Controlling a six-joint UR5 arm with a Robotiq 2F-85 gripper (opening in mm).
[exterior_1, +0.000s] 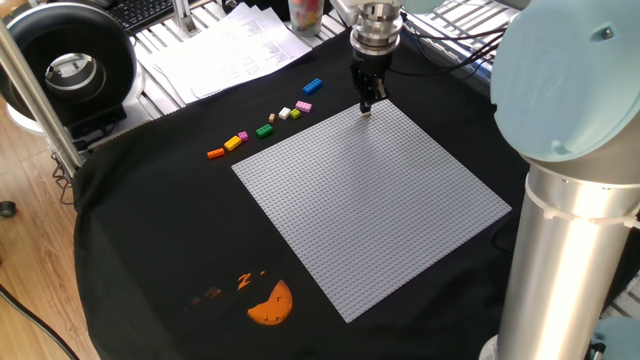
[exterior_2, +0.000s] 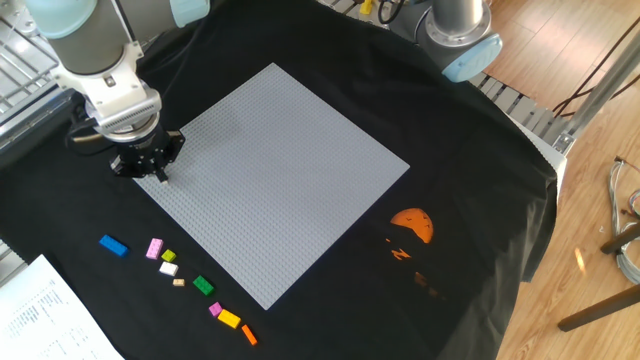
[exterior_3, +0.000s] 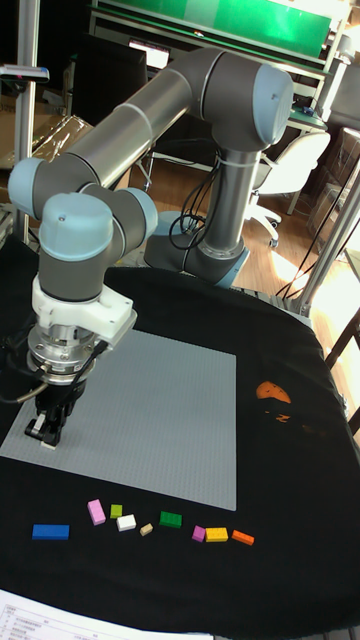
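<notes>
The grey studded baseplate (exterior_1: 370, 205) lies flat on the black cloth. Over its corner nearest the loose blue brick, my gripper (exterior_2: 162, 178) points down, its black fingers close together. A small pale brick (exterior_1: 365, 113) shows at the fingertips, at or just above the plate; it looks held, and most of it is hidden by the fingers. Whether it touches the studs is not clear. Beside the plate lie loose bricks: blue (exterior_2: 114, 245), pink (exterior_2: 154, 248), lime (exterior_2: 169, 256), white (exterior_2: 169, 269), tan (exterior_2: 179, 283), green (exterior_2: 203, 285), magenta (exterior_2: 215, 310), yellow (exterior_2: 229, 319) and orange (exterior_2: 249, 335).
Apart from the corner under my gripper, the baseplate is bare. An orange print (exterior_1: 271, 304) marks the cloth on another side. Paper sheets (exterior_1: 230, 50) and a cup (exterior_1: 305, 15) stand beyond the loose bricks.
</notes>
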